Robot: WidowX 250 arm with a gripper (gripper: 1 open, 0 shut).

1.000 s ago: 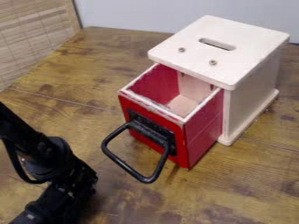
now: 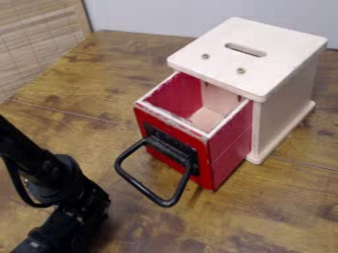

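A pale wooden box (image 2: 264, 54) with a slot and two screws on its lid stands right of centre. Its red drawer (image 2: 227, 150) is pulled out toward the front left and looks empty inside. A black loop handle (image 2: 164, 201) sticks out from the drawer's front. The black robot arm (image 2: 46, 178) comes in from the left edge, its gripper end low at the bottom left, apart from the handle. The fingertips are dark and partly cropped, so their state is unclear.
Brown wooden table (image 2: 79, 89) is bare around the box and in the lower right. A woven panel (image 2: 34, 35) and a white wall lie at the back.
The arm's lower end at the bottom left has not moved. The box and drawer have not moved.
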